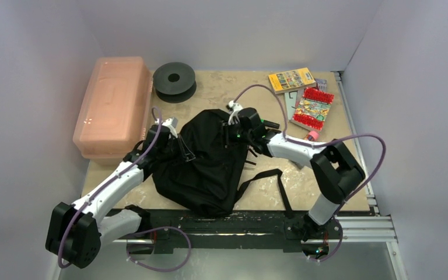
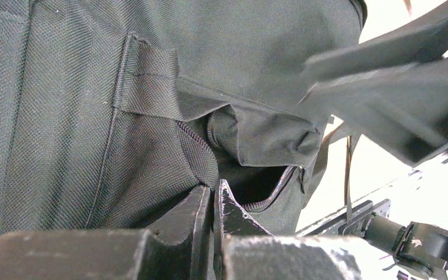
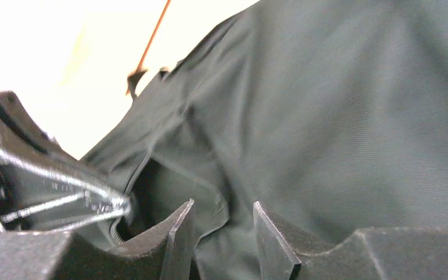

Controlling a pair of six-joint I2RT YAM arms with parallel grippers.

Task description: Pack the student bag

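Note:
The black bag (image 1: 210, 181) lies on the table with its zipped mouth partly agape. My left gripper (image 1: 189, 156) reaches it from the left. In the left wrist view, the bag's zip edge (image 2: 201, 143) runs down to the closed left fingertips, which pinch it. Over the bag's right upper part is my right gripper (image 1: 227, 140). Its fingers stand partly apart in the right wrist view, with only bag cloth (image 3: 326, 134) visible behind the gap. A patterned red-edged book (image 1: 313, 109) and a yellow book (image 1: 292, 80) lie at the back right.
A pinkish translucent box (image 1: 114, 105) and a black spool (image 1: 174, 81) stand at the back left. A pink-capped item (image 1: 311, 136) lies right of the bag, partly behind the right arm. A bag strap (image 1: 268, 174) trails to the front edge.

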